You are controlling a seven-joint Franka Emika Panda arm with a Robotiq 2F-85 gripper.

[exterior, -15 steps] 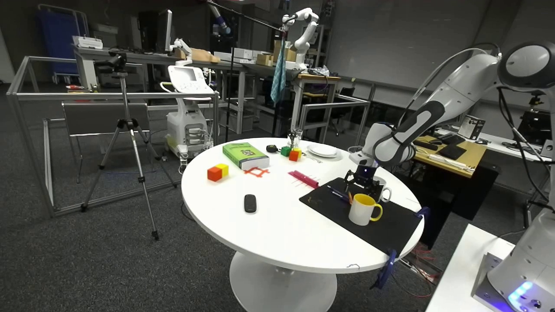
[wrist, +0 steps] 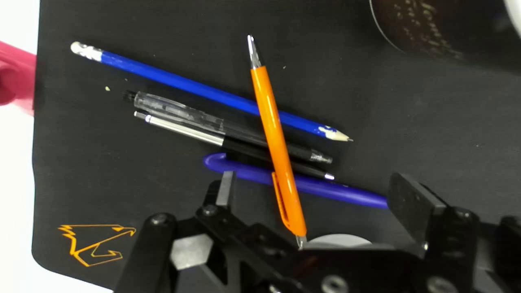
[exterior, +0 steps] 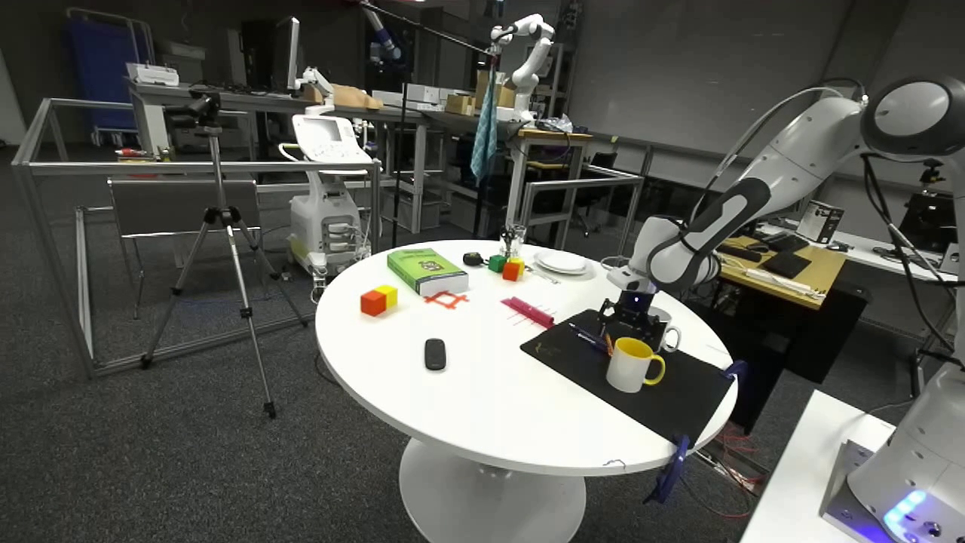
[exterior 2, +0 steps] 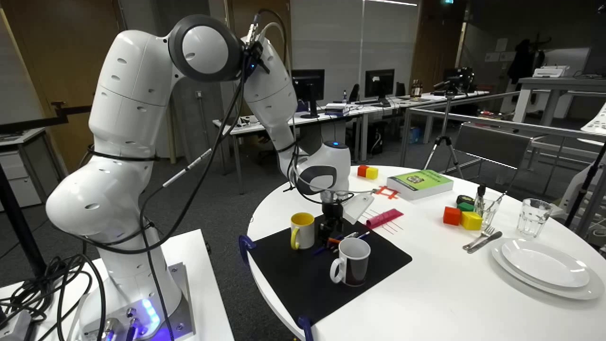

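Note:
Seen from the wrist, an orange pen (wrist: 276,141) lies across a blue pencil (wrist: 180,82), a clear pen (wrist: 178,108), a black and silver pen (wrist: 185,129) and a purple crochet hook (wrist: 337,190), all on a black mat (wrist: 122,185). My gripper is open above them, one finger on each side of the orange pen's lower part, with nothing gripped. In exterior view 2 the gripper (exterior 2: 331,233) points down between a yellow-lined mug (exterior 2: 302,232) and a dark-and-white mug (exterior 2: 353,262). Its fingertips are partly hidden there.
The two mugs stand close to my gripper on either side. A pink holder (exterior 2: 384,218) lies beyond the mat. Farther off are plates (exterior 2: 545,264), coloured blocks (exterior 2: 452,216), glasses (exterior 2: 532,219) and a green book (exterior 2: 420,183). Blue clamps (exterior: 667,472) grip the table's edge.
My gripper has lowered slightly toward the mat, and the arm has shifted a little with it. The objects on the table look unmoved.

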